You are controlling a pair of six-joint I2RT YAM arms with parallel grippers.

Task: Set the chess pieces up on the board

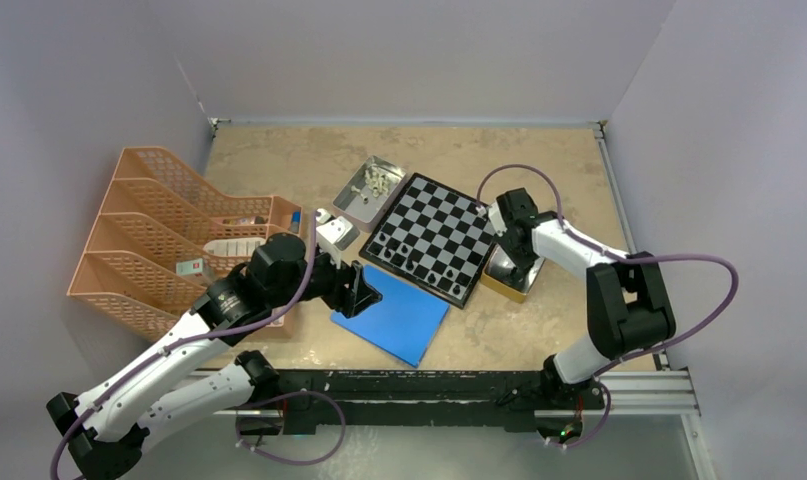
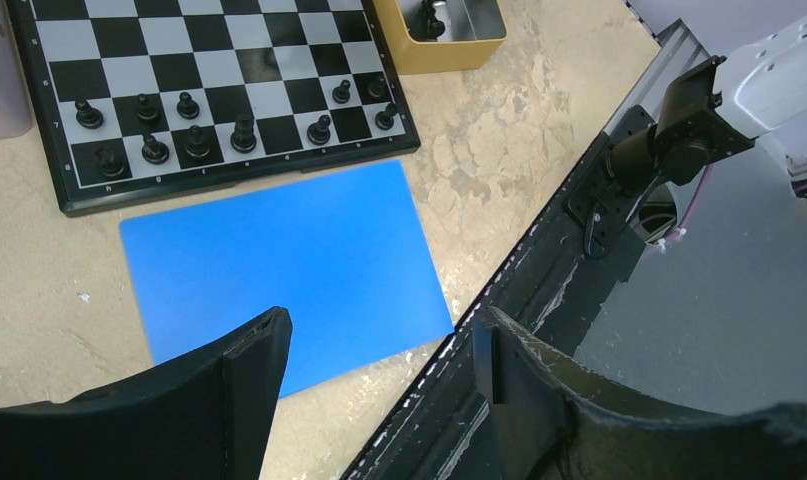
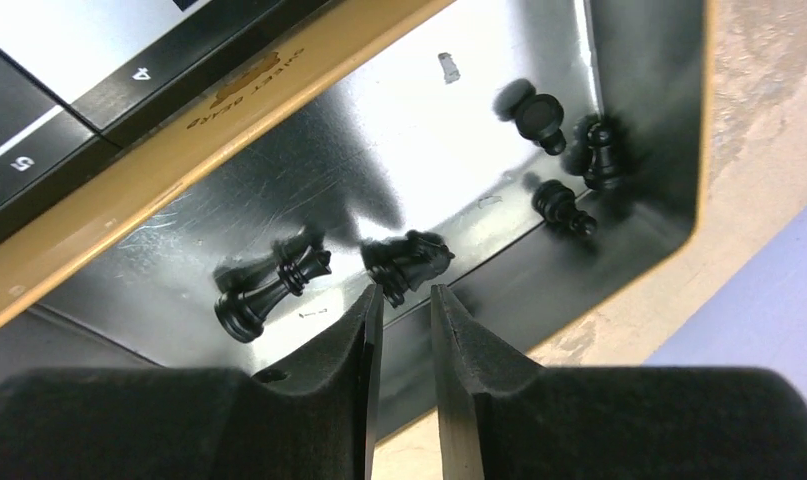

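Note:
The chessboard (image 1: 429,240) holds several black pieces along its near rows, such as a black piece (image 2: 243,135). White pieces (image 1: 377,180) lie in a metal box at the back left. My right gripper is over the yellow-rimmed box (image 1: 504,290) of loose black pieces, among them a tall piece (image 3: 249,305) lying on its side. Its fingers are nearly closed; whether anything is between them is hidden. My left gripper stands open over the blue mat (image 2: 289,270), with nothing between its fingers.
An orange organizer (image 1: 139,260) with compartments stands at the left beside the left arm. Bare table lies behind the board and right of the yellow box. Grey walls enclose the back and sides.

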